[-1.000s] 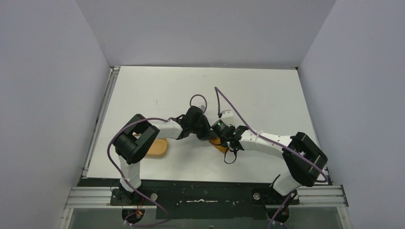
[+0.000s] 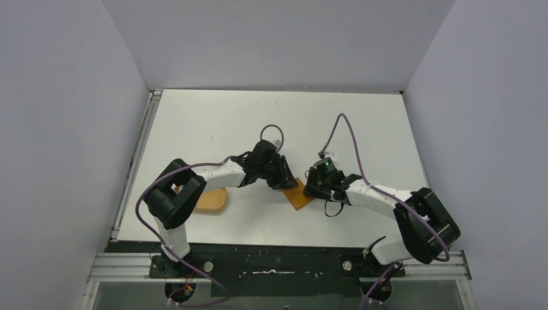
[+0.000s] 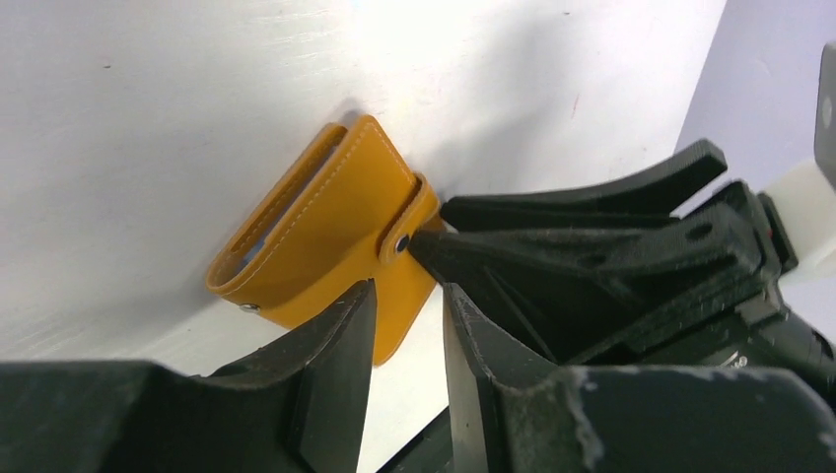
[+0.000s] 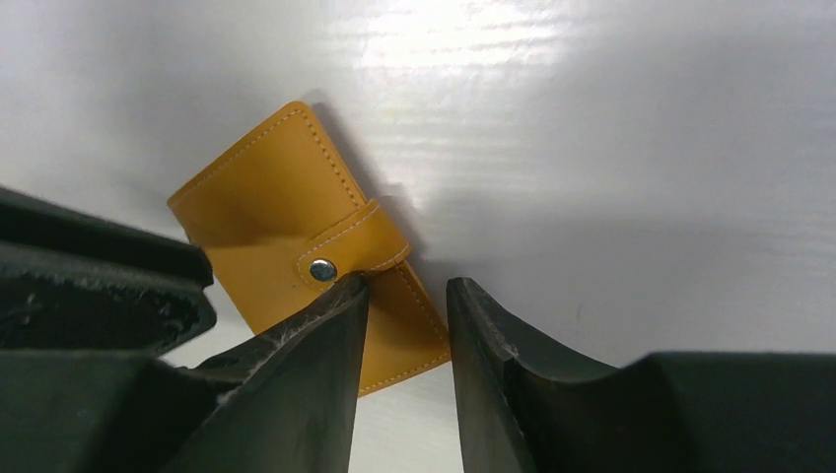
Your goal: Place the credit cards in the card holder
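The orange-brown card holder (image 2: pixel 298 196) lies on the table between my two arms. Its strap with a snap (image 3: pixel 401 243) crosses the edge in the left wrist view, and something dark blue shows inside its gaping pocket; no card can be made out clearly. My left gripper is open beside the holder, nothing between its fingers. In the right wrist view, my right gripper stands part open over the holder's strap-side edge, a gap showing between its fingertips. One right finger (image 3: pixel 468 254) comes up against the holder by the strap in the left wrist view.
A tan tray (image 2: pixel 211 201) sits at the left, partly covered by my left arm; its contents are hidden. Bare white table (image 2: pixel 220 123) stretches behind both arms. The two grippers are very close together at the holder.
My right gripper moved right, off the holder it was covering, to its edge. The holder shows more now. The left arm has shifted only slightly.
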